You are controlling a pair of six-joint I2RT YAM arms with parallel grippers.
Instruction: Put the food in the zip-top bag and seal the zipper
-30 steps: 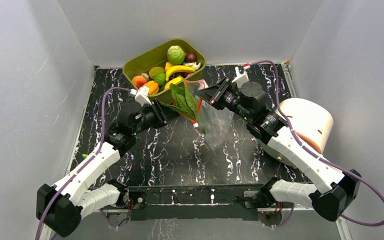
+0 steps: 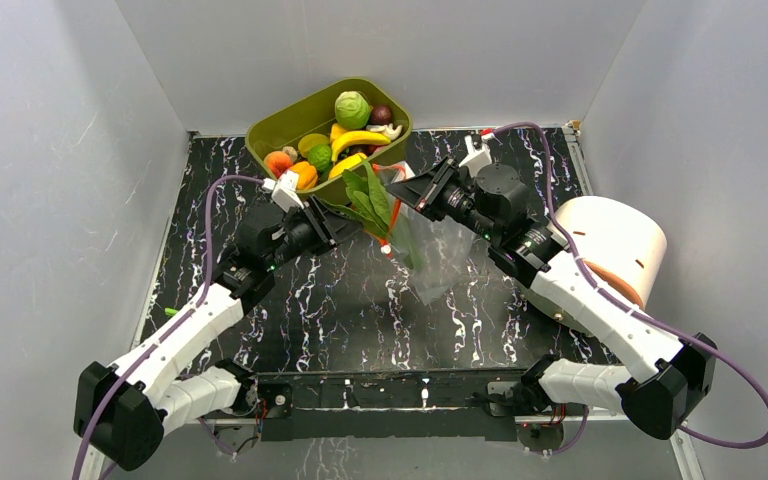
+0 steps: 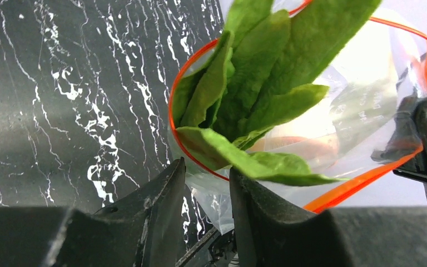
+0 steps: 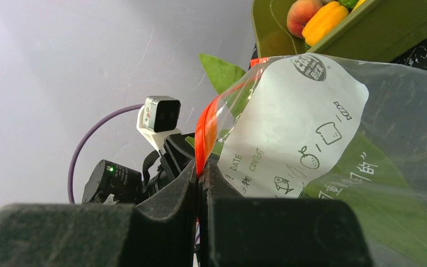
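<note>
The clear zip top bag (image 2: 435,255) with orange zipper and white label (image 4: 289,128) hangs open near the centre, large green leaves (image 3: 256,78) inside and poking out of its mouth. My right gripper is shut on the bag's orange-edged rim at the upper side. My left gripper stands part open just below the bag's opening, by a leaf lying over the rim; whether anything is between its fingers is not clear.
A green bin (image 2: 290,120) of food, with cabbage, bananas, peppers and peach, sits at the back. A cream rounded appliance (image 2: 605,235) stands on the right. The marble surface in front is clear.
My left gripper has shifted slightly over the last second; the bag's lower edge has moved a little. The right arm is nearly still.
</note>
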